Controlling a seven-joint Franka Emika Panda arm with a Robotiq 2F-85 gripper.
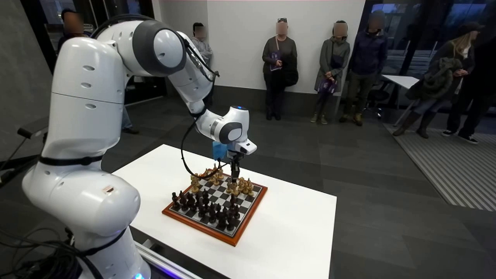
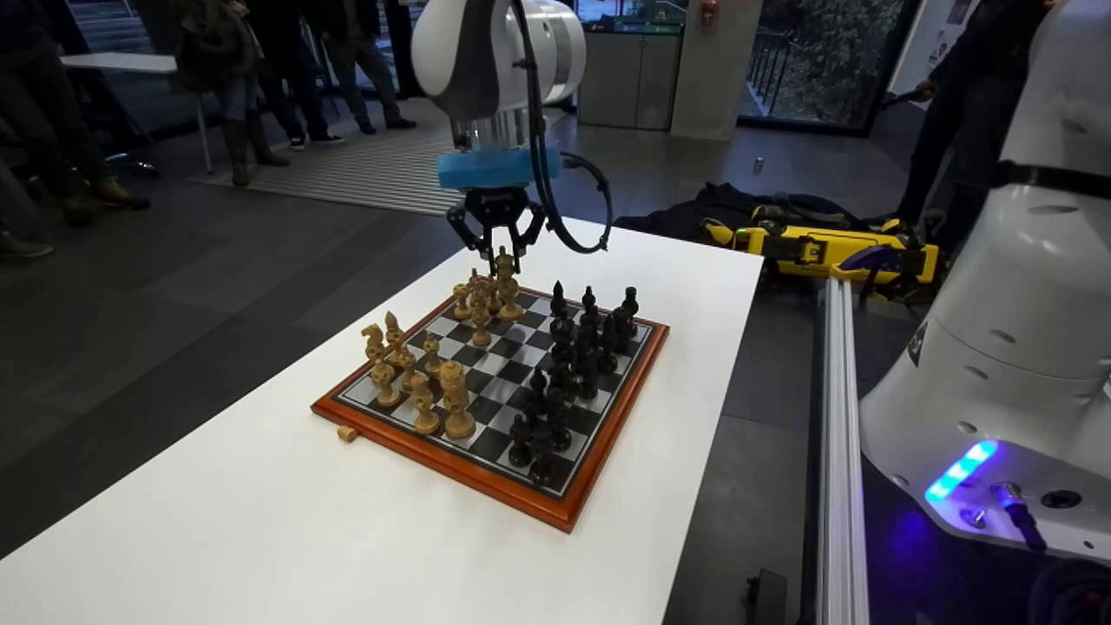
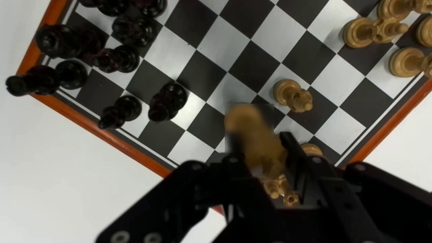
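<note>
My gripper (image 2: 502, 260) is over the far corner of the chessboard (image 2: 458, 474), pointing down. It is shut on a tall light-wood chess piece (image 3: 261, 147), seen between the black fingers in the wrist view, its near end blurred. Whether its base touches the board or hangs just above cannot be made out. Beside it on a square stands a light pawn-like piece (image 3: 292, 95), and other light pieces (image 3: 279, 190) are partly covered by the fingers. In exterior view 1 the gripper (image 1: 235, 177) stands among the light pieces at the board's right side.
Dark pieces (image 2: 583, 354) crowd the opposite side of the board. More light pieces (image 2: 455, 401) stand at the near left corner. A small wooden bit (image 2: 346, 432) lies against the board's frame. White table (image 2: 239, 521) around the board is otherwise clear.
</note>
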